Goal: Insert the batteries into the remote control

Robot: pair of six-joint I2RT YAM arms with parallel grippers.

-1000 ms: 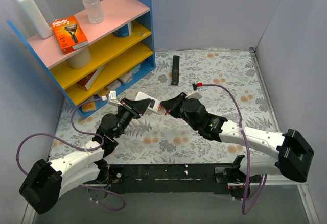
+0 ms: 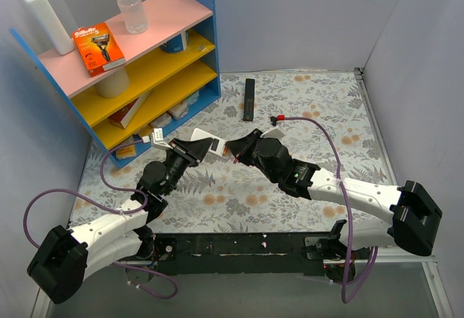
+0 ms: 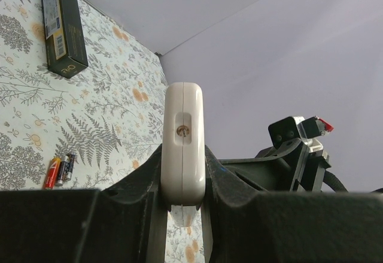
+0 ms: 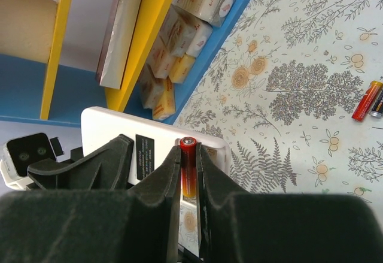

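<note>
My left gripper is shut on a white remote control (image 3: 184, 137), held up above the table. In the right wrist view the remote's white body (image 4: 158, 134) shows its back, with a compartment at the right end. A red-and-gold battery (image 4: 189, 167) stands between the fingertips of my right gripper, which is shut on it. That battery overlaps the compartment end; whether it touches inside cannot be told. Loose batteries (image 3: 60, 170) lie on the table, one of them red and gold, the others dark.
A black box (image 2: 249, 100) lies at the back of the patterned table (image 2: 319, 115). To the left stands a shelf (image 2: 167, 72) with bottles and boxes. The right part of the table is clear.
My right gripper has moved slightly left, closer to the end of the remote, over the last second. The left arm and the remote look unmoved.
</note>
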